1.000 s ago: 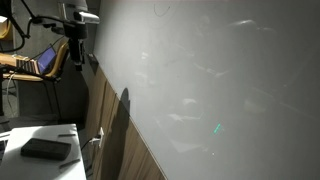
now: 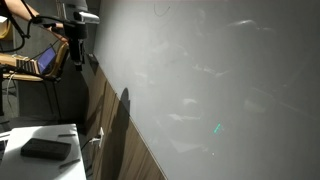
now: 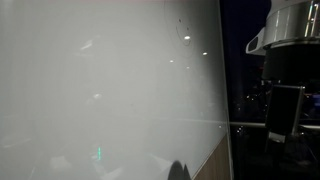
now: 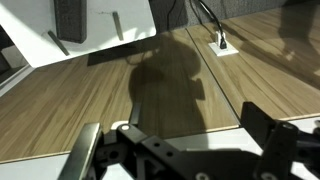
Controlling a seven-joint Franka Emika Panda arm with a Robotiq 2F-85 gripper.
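In the wrist view my gripper stands open, its two dark fingers far apart and nothing visible between them. Exterior view 1 shows the gripper point(image 2: 78, 62) hanging at upper left, close to a large whiteboard point(image 2: 210, 70) and well above a white table point(image 2: 20, 165). On that table lies a dark eraser-like block point(image 2: 46, 149), also visible as the dark block point(image 4: 69, 20) at the wrist view's upper left. A marker-like stick point(image 4: 118, 26) lies on one side of it and another stick point(image 4: 58, 43) on the other. A small green mark point(image 2: 217, 128) shows on the whiteboard.
Wood panelling point(image 4: 80, 110) runs below the whiteboard, with a wall outlet point(image 4: 222, 44) and a plugged-in cable. A laptop point(image 2: 40, 64) rests on a chair behind the arm. Open air separates the gripper from the table.
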